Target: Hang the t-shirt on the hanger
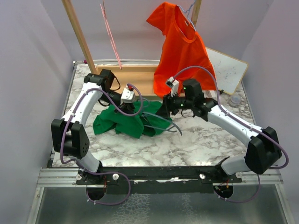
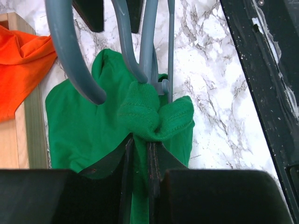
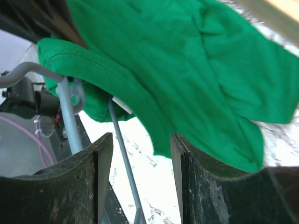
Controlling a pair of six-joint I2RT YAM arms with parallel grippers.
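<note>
A green t-shirt [image 1: 112, 122] lies crumpled on the marble table, a blue-grey hanger [image 2: 147, 42] reaching into its bunched upper part. My left gripper [image 1: 130, 105] is closed on a fold of the shirt, seen below the hanger in the left wrist view [image 2: 147, 154]. My right gripper [image 1: 168, 106] hovers just right of the shirt over the hanger. In the right wrist view [image 3: 140, 149] its fingers stand open with nothing held between them, one of the hanger's bars showing through the gap.
An orange t-shirt [image 1: 182, 51] hangs at the back right in front of a whiteboard [image 1: 229, 67]. A wooden rack [image 1: 126, 79] stands at the back, with a pink hanger above. The table's front right is clear.
</note>
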